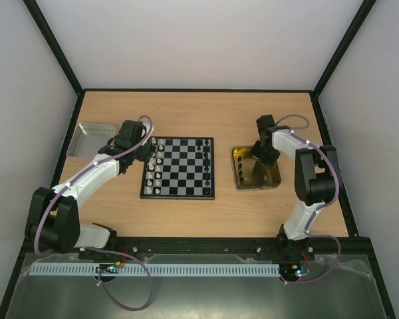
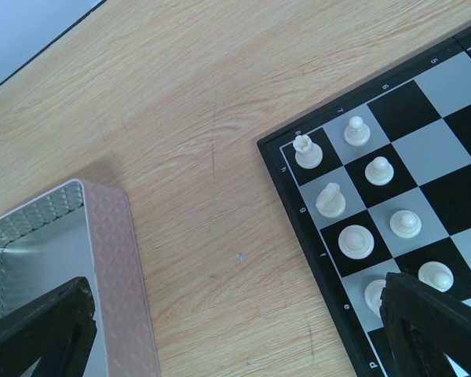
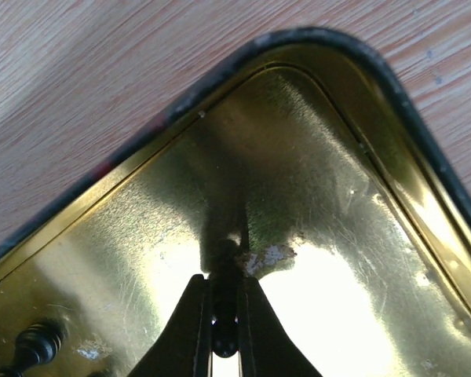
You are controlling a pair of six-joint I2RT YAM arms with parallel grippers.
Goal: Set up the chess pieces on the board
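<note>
In the right wrist view my right gripper is shut on a black chess piece [image 3: 225, 339], low inside the golden tray [image 3: 251, 118]. Another black piece [image 3: 38, 343] stands at that view's lower left. The chessboard [image 1: 179, 197] lies mid-table, with white pieces [image 1: 157, 175] in two columns on its left and black pieces [image 1: 207, 176] toward its right. Wide open and empty, my left gripper hovers between the board and a pale box. Close by on the board are a white rook [image 2: 307, 151] and a white knight [image 2: 330, 200].
The pale box [image 2: 118, 267] with a quilted wall looks empty where its inside shows. More black pieces [image 1: 240, 173] line the golden tray's left side. Bare tabletop separates the board from the tray.
</note>
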